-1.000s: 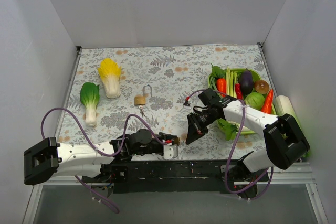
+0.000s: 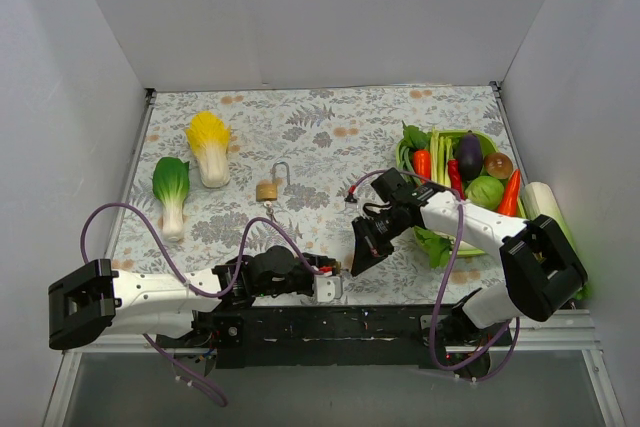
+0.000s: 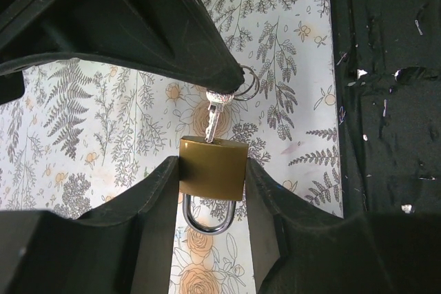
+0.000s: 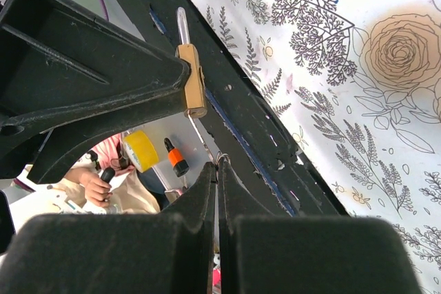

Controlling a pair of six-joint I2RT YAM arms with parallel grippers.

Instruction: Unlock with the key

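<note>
My left gripper is shut on a brass padlock (image 3: pixel 212 170), whose steel shackle (image 3: pixel 208 229) points away from the key side. In the right wrist view, my right gripper is shut on a small key (image 4: pixel 200 135), with a thin ring at its fingertips. The key's blade (image 3: pixel 213 123) runs straight to the padlock's keyhole face in the left wrist view. Its tip meets that face; whether it is inside the hole, I cannot tell. From above, both grippers meet low over the table's front edge.
Another brass padlock (image 2: pixel 267 191), its shackle open and keys attached, lies on the patterned table (image 2: pixel 320 157). Yellow cabbage (image 2: pixel 209 150) and bok choy (image 2: pixel 171 197) are at the left. A green basket (image 2: pixel 480 137) of vegetables stands right, beneath the right arm. The back middle is clear.
The right gripper has come slightly left and down, closing the gap to the left gripper. The left arm has shifted a little to the right.
</note>
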